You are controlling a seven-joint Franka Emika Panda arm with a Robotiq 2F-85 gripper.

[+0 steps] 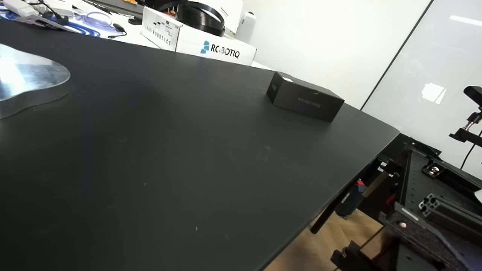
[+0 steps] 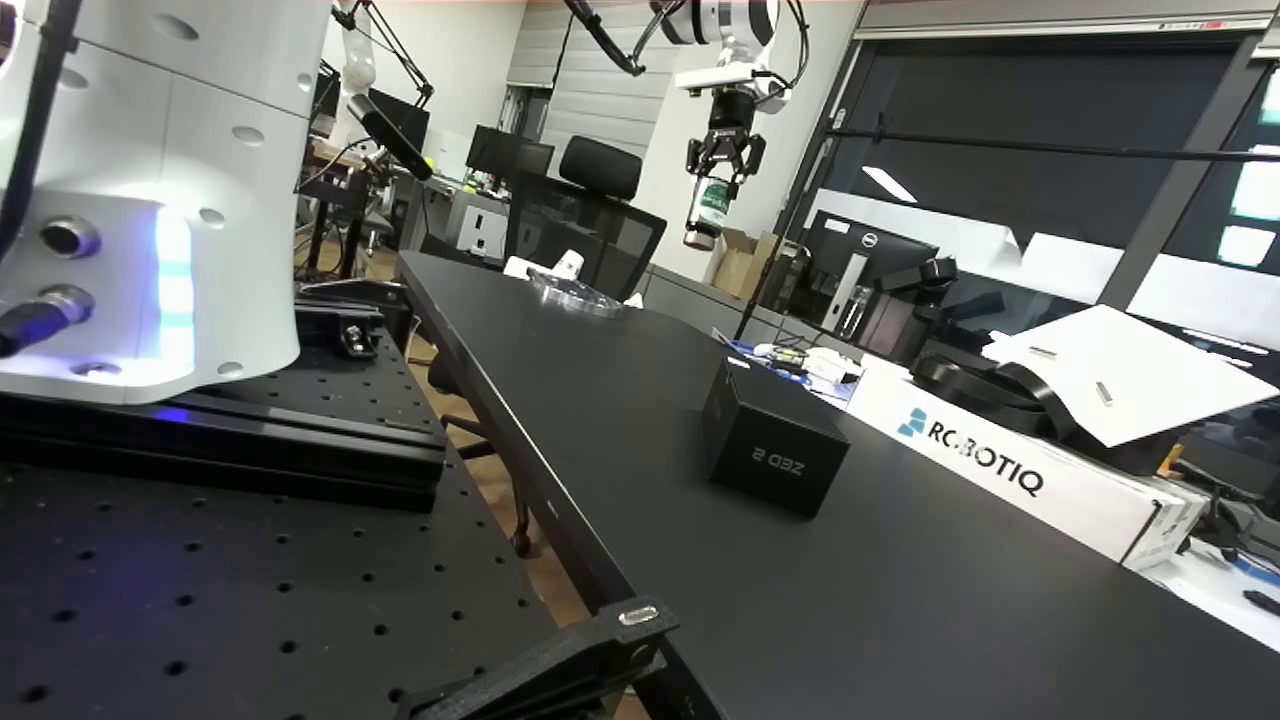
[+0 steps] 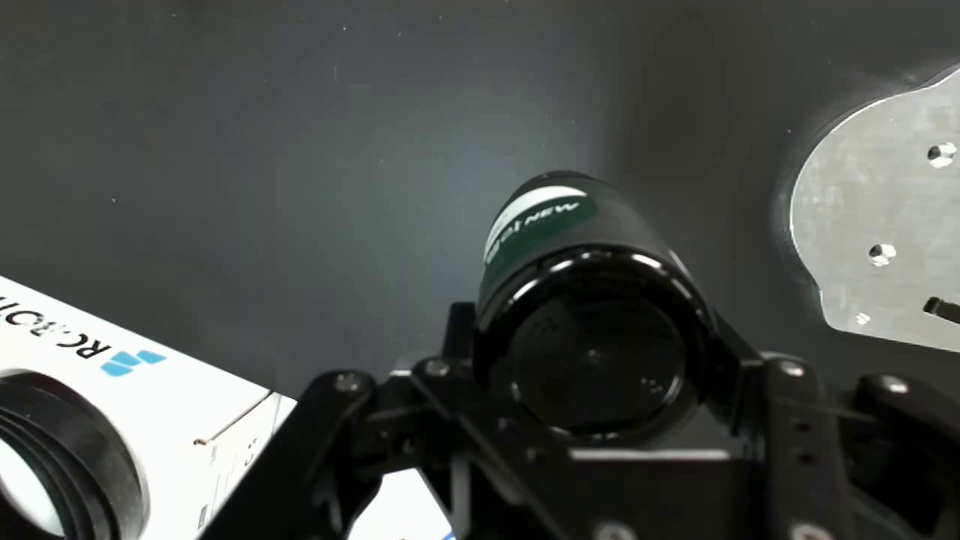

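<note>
A dark bottle or jar (image 3: 621, 216) with a green-and-white label is between the fingers of my gripper, which is shut on it. One glossy round end of it faces the wrist camera. Exterior view 2 shows the same container (image 2: 710, 206) hanging below the gripper (image 2: 725, 158), slightly tilted and high above the far part of the black table (image 2: 600, 396). Neither the arm nor the container appears in exterior view 1.
A black box (image 1: 306, 97) stands on the table. At the opposite end lies a shiny metal plate (image 1: 34, 74), also visible in the wrist view (image 3: 886, 216). A white Robotiq carton (image 1: 214, 49) lines the table's far side. The tabletop between box and plate is clear.
</note>
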